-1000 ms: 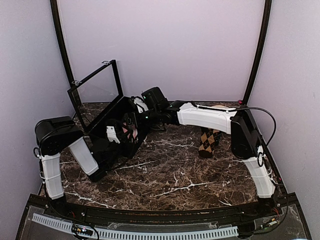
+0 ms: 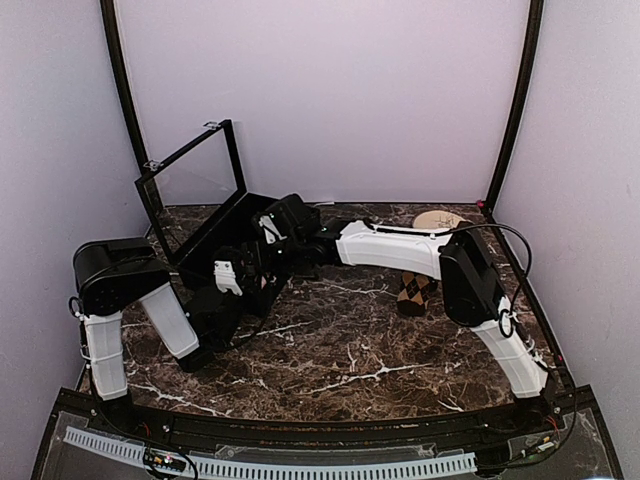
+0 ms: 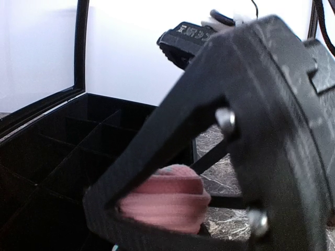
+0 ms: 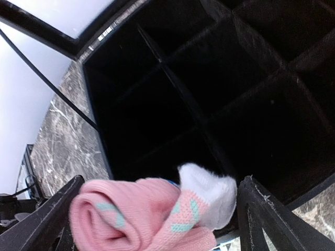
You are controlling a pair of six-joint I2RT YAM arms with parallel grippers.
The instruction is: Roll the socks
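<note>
The rolled pink sock, with a white patch and pale green marks, shows at the bottom of the right wrist view, over the edge of the black compartment box (image 4: 152, 120). My left gripper (image 2: 250, 278) is shut on the sock at the box's near side; its fingertips are largely hidden. From the right, my right gripper comes in over the box, its fingers (image 4: 269, 222) apart on either side of the sock. In the left wrist view a large black frame covers part of the sock.
The box lid (image 2: 185, 175) stands raised at the back left. Its compartments look dark and empty where visible. A brown argyle sock (image 2: 416, 293) and a pale round item (image 2: 438, 219) lie to the right. The front middle of the table is clear.
My right arm has moved left and slightly lower toward the left gripper. The pink sock shows less in the top view than a second ago; the left arm has shifted only slightly.
</note>
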